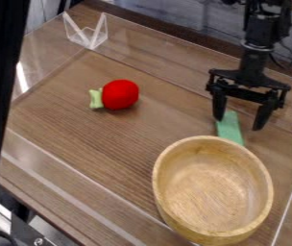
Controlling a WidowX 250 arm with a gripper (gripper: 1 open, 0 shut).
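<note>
The black gripper point(238, 97) hangs over the right side of the wooden table, its fingers open, just above the upper end of a green bar-like object point(231, 132). A tan oval bowl point(210, 192) lies in front of the green object. A red round object point(120, 94) with a pale green part on its left lies at the middle left. Whether the fingertips touch the green object I cannot tell.
A clear plastic holder point(87, 32) stands at the back left. The table point(72, 154) is clear on the left and in the middle except for the red object and the plastic holder. A dark edge borders the far left.
</note>
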